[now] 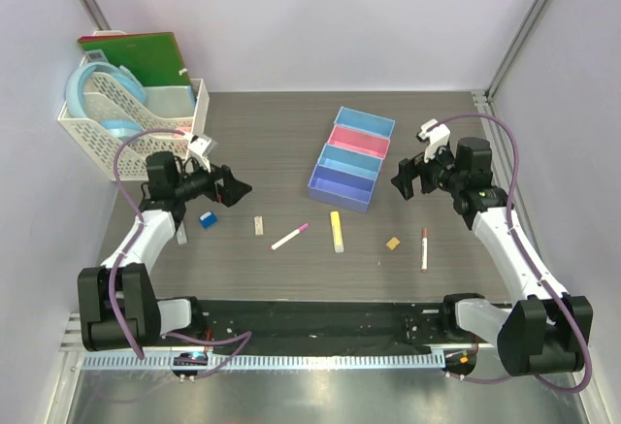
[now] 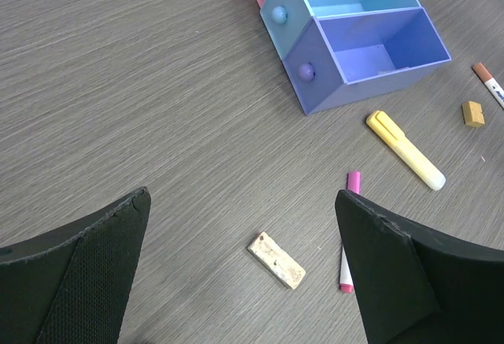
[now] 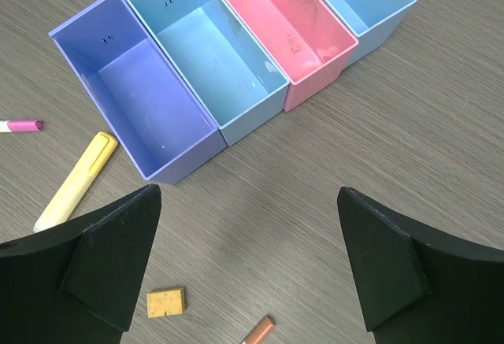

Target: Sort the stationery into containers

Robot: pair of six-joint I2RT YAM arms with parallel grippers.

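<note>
Four joined open bins run diagonally at the table's centre back: a light blue bin (image 1: 365, 120), a pink bin (image 1: 358, 141), another light blue bin (image 1: 349, 161) and a purple-blue bin (image 1: 340, 185). Those bins look empty. In front lie a white eraser (image 1: 258, 225), a pink-and-white marker (image 1: 289, 237), a yellow highlighter (image 1: 337, 232), a small tan block (image 1: 393, 244) and a brown-and-white marker (image 1: 424, 249). A blue block (image 1: 208, 219) sits near the left arm. My left gripper (image 1: 239, 189) is open above the table, left of the bins; my right gripper (image 1: 402, 183), open and empty, hovers to their right.
A white perforated basket (image 1: 92, 138) at the back left holds a green folder (image 1: 147, 58) and light blue items. A small white piece (image 1: 181, 234) lies beside the left forearm. Bare tabletop separates the basket from the bins.
</note>
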